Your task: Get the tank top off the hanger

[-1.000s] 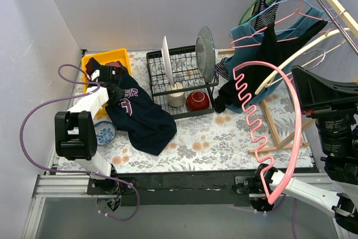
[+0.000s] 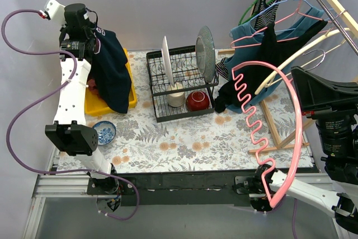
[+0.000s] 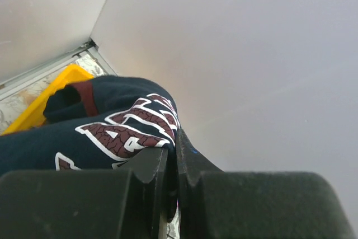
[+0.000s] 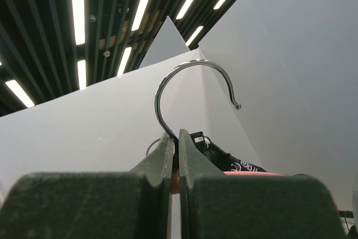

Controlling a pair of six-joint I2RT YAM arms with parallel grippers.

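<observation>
The navy tank top with printed letters [image 2: 111, 71] hangs from my left gripper [image 2: 84, 37] over a yellow basket [image 2: 92, 104] at the back left. In the left wrist view its fabric [image 3: 112, 138] is pinched in the shut fingers. At the right, my right gripper [image 2: 305, 102] is shut on a pink hanger [image 2: 293, 149], which has nothing on it in the top view; its metal hook [image 4: 159, 99] rises above the fingers in the right wrist view.
A black dish rack [image 2: 179, 116] with plates, a cup and a red bowl stands centre. A blue patterned bowl [image 2: 105, 132] is at the left. A wooden rack [image 2: 347, 15] with hangers and clothes fills the back right. The front centre table is clear.
My left gripper has risen toward the back with the tank top, drawing it from the table's middle left up over the basket. The right arm is still.
</observation>
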